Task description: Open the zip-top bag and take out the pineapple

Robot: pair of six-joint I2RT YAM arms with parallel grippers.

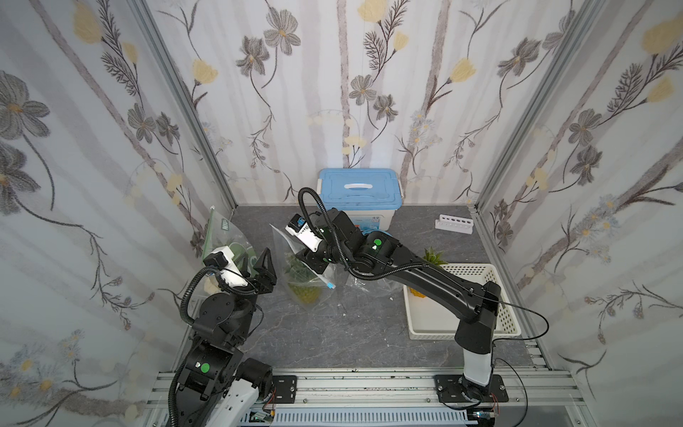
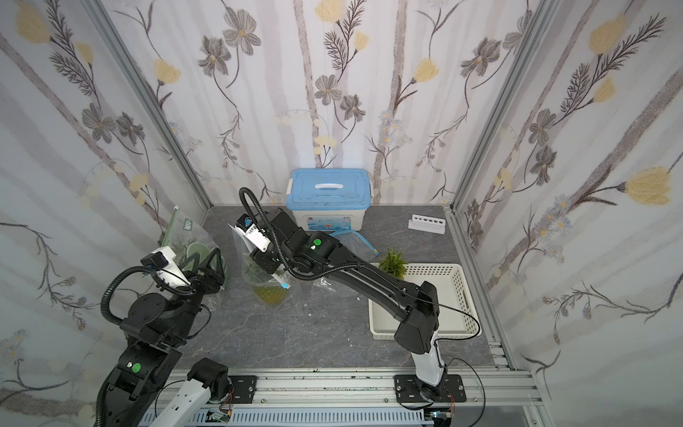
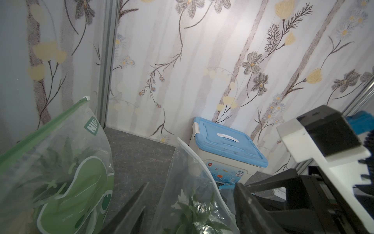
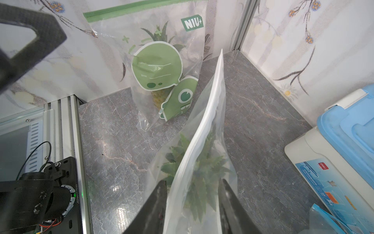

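A clear zip bag with a pineapple inside, green leaves on top and yellow body below, stands mid-left with its white top strip upright. My right gripper is open over it, fingers astride the strip. My left gripper hangs just left of the bag, open, with the bag's top showing between its fingers in the left wrist view. Another bag with green print and a pineapple stands at the back left.
A blue-lidded box stands at the back. A white basket with a pineapple is on the right, partly under my right arm. A small white holder lies back right. The front middle is clear.
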